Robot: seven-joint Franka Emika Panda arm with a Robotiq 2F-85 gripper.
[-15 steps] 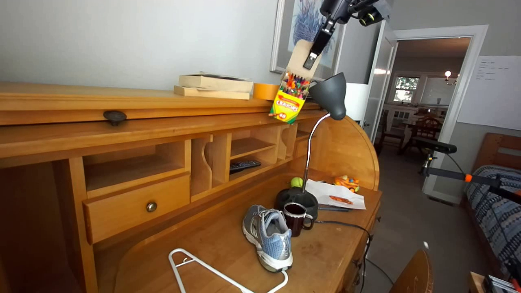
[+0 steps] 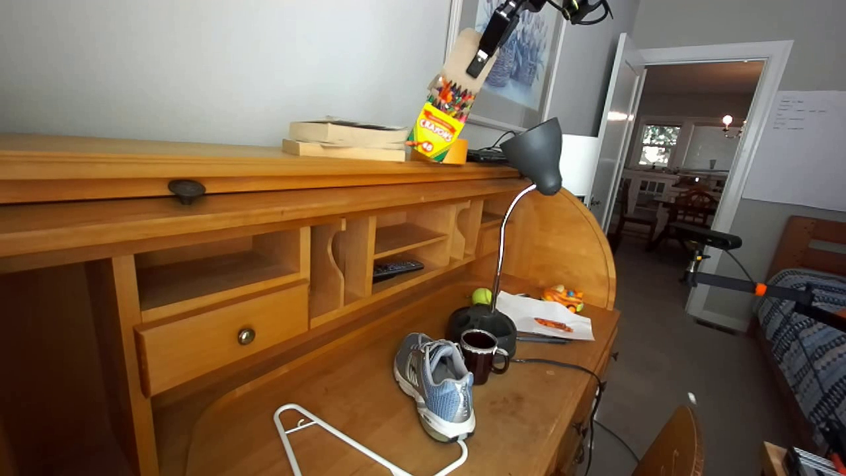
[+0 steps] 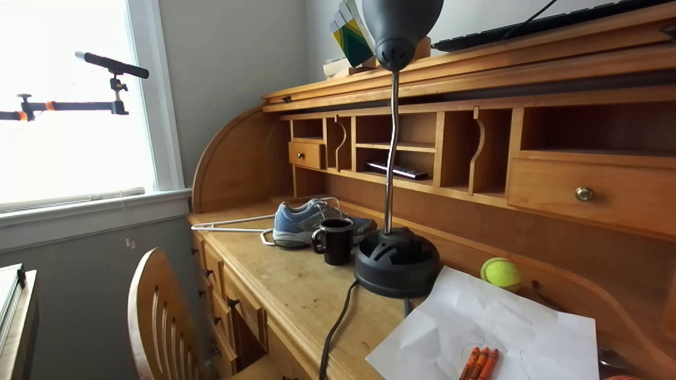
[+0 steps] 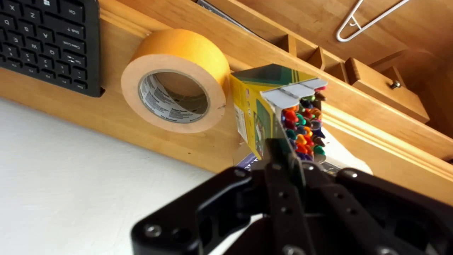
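An open yellow and green crayon box (image 2: 438, 127) hangs tilted over the desk's top ledge, its crayons (image 4: 303, 131) showing. My gripper (image 2: 480, 63) is shut on the raised cardboard flap at the back of the box, a thin sheet between its fingers. From the wrist view, the box (image 4: 254, 110) appears beside a roll of yellow tape (image 4: 216, 63); whether they touch I cannot tell. Part of the box (image 3: 351, 39) also shows behind the lamp head in the second exterior view. The gripper itself is out of sight there.
Books (image 2: 349, 135) lie on the ledge left of the box, and a black keyboard (image 4: 46, 42) lies past the tape. The lamp head (image 2: 535, 151) stands close on the right. Below are a shoe (image 2: 436, 385), a mug (image 2: 478, 361) and a hanger (image 2: 341, 436).
Gripper and crayon box have moved left and upward in exterior view 1. The box now covers most of the tape roll, which was in plain sight before.
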